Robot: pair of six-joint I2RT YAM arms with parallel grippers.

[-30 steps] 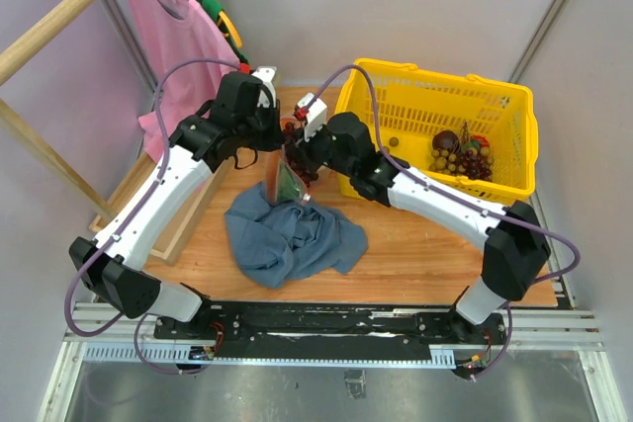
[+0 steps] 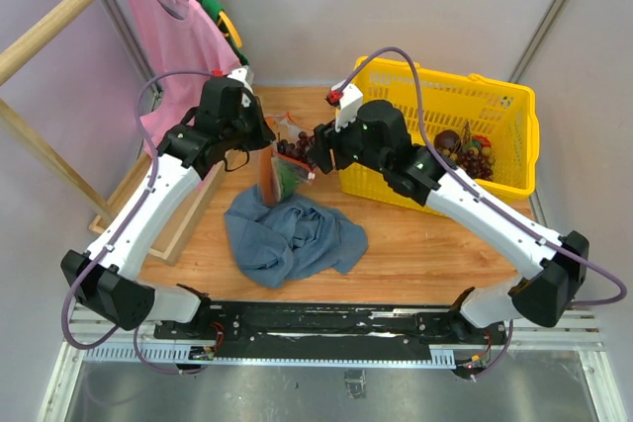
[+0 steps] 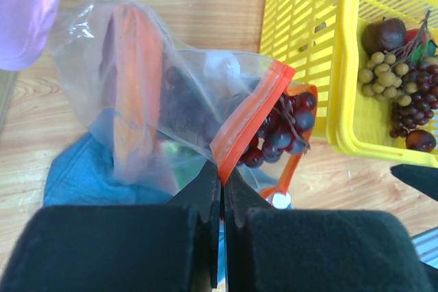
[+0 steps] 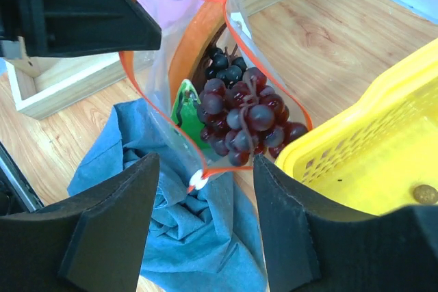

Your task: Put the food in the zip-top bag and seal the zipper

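Observation:
The clear zip top bag stands with its orange-rimmed mouth spread toward the right wrist view. My left gripper is shut on the orange rim. Dark red grapes fill the mouth, and in the left wrist view some bulge past the rim. Deeper inside are darker grapes, a long orange item and something green. A white zipper slider sits at the lower corner of the mouth. My right gripper is open in front of the bag, nothing between its fingers.
A yellow basket with several fruits stands close on the bag's right. Crumpled blue cloth lies in front of and under the bag. A wooden rack with pink clothing stands at left. Bare tabletop shows at front right.
The right gripper has drawn back to the right, away from the bag, leaving the grapes in its mouth. My left gripper has moved slightly left, and the bag's mouth looks wider.

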